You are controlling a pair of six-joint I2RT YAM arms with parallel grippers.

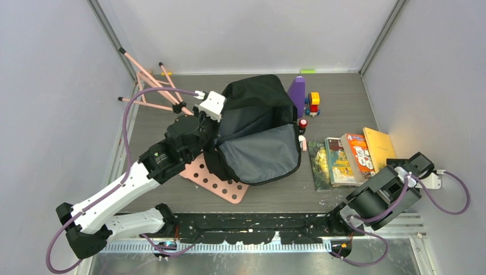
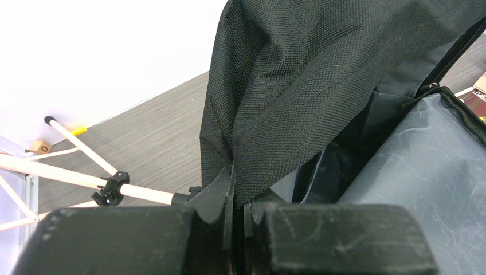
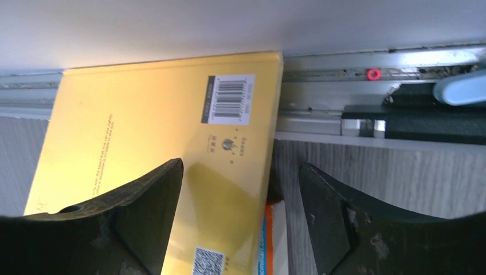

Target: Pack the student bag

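The black student bag [image 1: 258, 149] lies open mid-table, grey lining visible. In the left wrist view my left gripper is shut on the bag's black fabric [image 2: 298, 69], lifting it. At the right, my right gripper is part open over the yellow book [image 3: 143, 126], one finger either side of its edge, none seen gripping. The top view shows the yellow book [image 1: 377, 146] beside an orange book [image 1: 361, 153], a teal book [image 1: 338, 160] and a green book [image 1: 317, 166].
A purple case [image 1: 297, 91], a toy vehicle [image 1: 313, 102] and small bottle [image 1: 302, 123] stand right of the bag. Pink folding legs [image 1: 149, 83] lean at back left; a perforated pink board [image 1: 220, 189] lies under the bag's front. Walls bound the table closely.
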